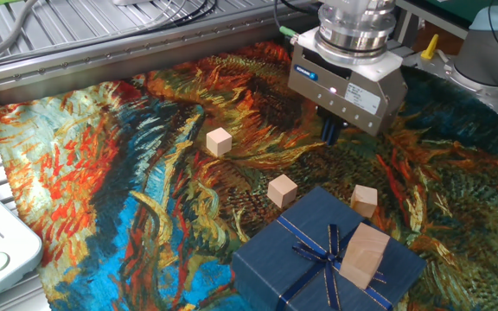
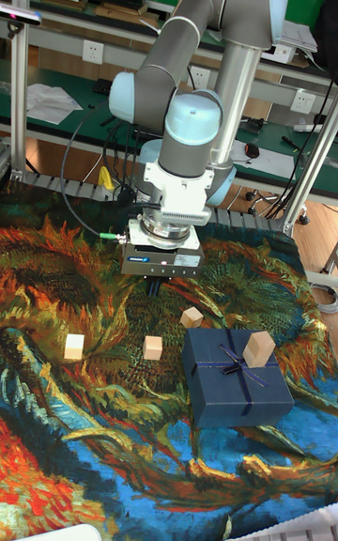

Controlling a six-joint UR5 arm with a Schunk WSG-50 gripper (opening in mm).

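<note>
My gripper (image 1: 328,138) hangs above the cloth behind the blue box, its dark fingers close together and nothing visible between them. From the front, in exterior view 3, the gripper (image 2: 153,290) also looks shut. A blue gift box (image 1: 271,259) with a ribbon bow bears a taller wooden block (image 1: 366,257) on its lid. Three small wooden cubes rest on the cloth: a left cube (image 1: 219,142), a middle cube (image 1: 282,191) near the box's corner, and a right cube (image 1: 364,200) close behind the box. All stand apart from the fingers.
A painted cloth (image 1: 67,164) covers the table, with clear room left of the cubes. A metal rail (image 1: 128,65) runs along one side. A white device (image 1: 3,246) sits at the left edge. Cables hang beside the arm.
</note>
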